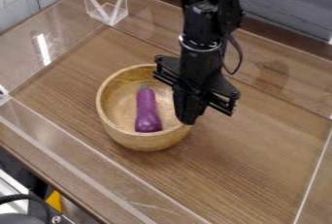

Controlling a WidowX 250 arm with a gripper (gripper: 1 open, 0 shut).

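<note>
A tan bowl [116, 121] sits left of centre on the wooden table, holding a purple elongated object [148, 112] that lies along its length. My black gripper [191, 110] reaches down from the top to the bowl's right rim, its fingertips at or just over that rim. It looks shut, with nothing visible between its fingers, though its tips are hard to make out.
The wooden table [259, 170] is clear on the right and at the front. A clear plastic piece [107, 5] stands at the back left. Something yellow shows at the lower left edge.
</note>
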